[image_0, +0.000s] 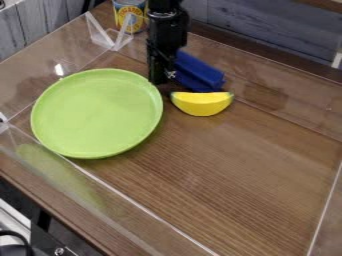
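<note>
The black gripper (163, 62) reaches down from the top centre to just left of a blue block (198, 72), close against it; its fingertips are dark and partly hidden, so their state is unclear. A yellow wedge-shaped piece (201, 103) lies just in front of the blue block. A large green plate (96, 114) sits to the left, its rim near the gripper's lower end.
A can (130, 14) stands at the back left, with a clear plastic piece (110, 35) before it. The wooden table (227, 190) is bare at the front and right. A wall runs along the back.
</note>
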